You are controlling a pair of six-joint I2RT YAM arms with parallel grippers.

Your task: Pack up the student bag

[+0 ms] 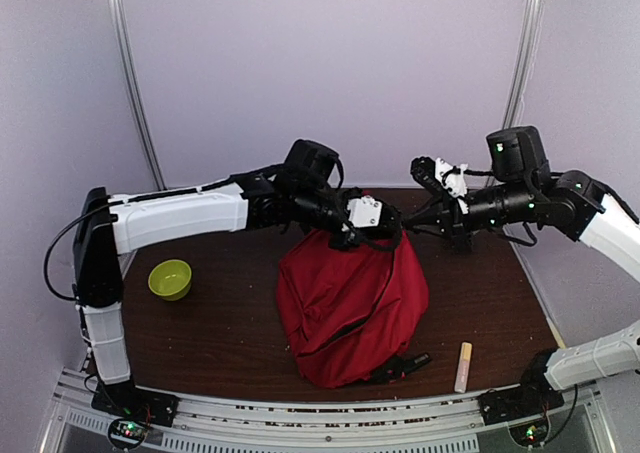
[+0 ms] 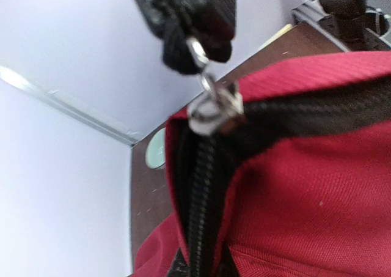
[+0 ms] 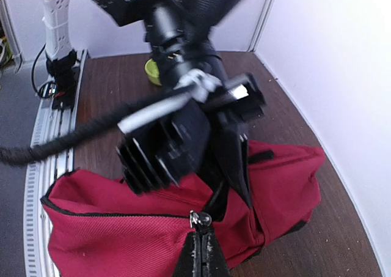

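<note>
A red bag [image 1: 350,298] with a black zipper lies in the middle of the table. My left gripper is shut on the bag's edge at the black zipper tape [image 2: 200,197]. Just above that, the metal zipper slider [image 2: 211,110] sits on the track. Its pull runs up to the dark fingers [image 2: 204,20] of my right gripper, which is shut on this thin pull, with the slider [image 3: 200,218] right at its tips. A dark marker [image 1: 400,366] lies partly under the bag's front, and a pale yellow stick [image 1: 463,367] is to the right.
A yellow-green bowl [image 1: 170,279] stands at the left of the table. Both arms meet closely over the bag's back edge, leaving little room between them. Table to the right of the bag is largely clear.
</note>
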